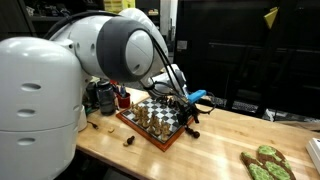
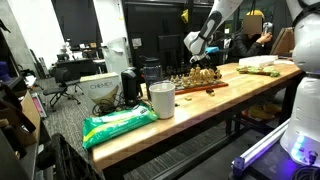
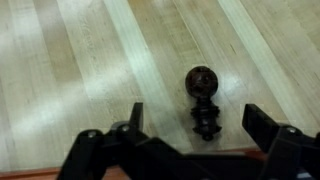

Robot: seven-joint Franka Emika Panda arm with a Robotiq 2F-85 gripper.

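A dark brown chess piece (image 3: 204,102) lies on its side on the wooden table in the wrist view, its round head pointing away from the gripper. My gripper is open, its two black fingers spread to either side of the piece's lower end, with nothing gripped. In exterior view 1 the gripper (image 1: 192,115) hangs low by the right edge of the chessboard (image 1: 138,123), and a dark piece (image 1: 192,133) lies on the table just below it. Light brown pieces (image 1: 153,124) stand along the board's near side; dark ones at the far side are partly hidden by the arm.
A red cup (image 1: 124,100) and a white mug (image 1: 81,119) stand left of the board. Another small dark piece (image 1: 129,141) lies on the near table. A green patterned item (image 1: 266,163) is at the right; the table between is otherwise clear. A white container (image 2: 163,99) stands nearer in exterior view 2.
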